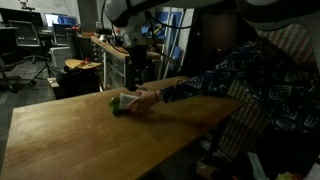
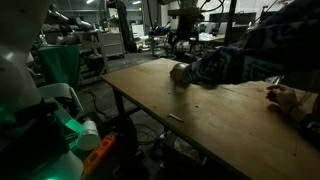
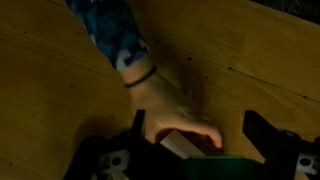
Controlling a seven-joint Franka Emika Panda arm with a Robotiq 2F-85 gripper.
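Observation:
Over the wooden table, my gripper points down and stands open, its dark fingers apart. A person's hand reaches in below it and covers a pale object. Something green shows dimly at the lower edge of the wrist view. From the side, a green item and a whitish piece lie on the table, with the hand against them. My gripper hangs above them, apart from the tabletop.
The person's patterned sleeve stretches over the right side of the table. In the second exterior view, a small light item lies near the table edge. The table's near left part is clear.

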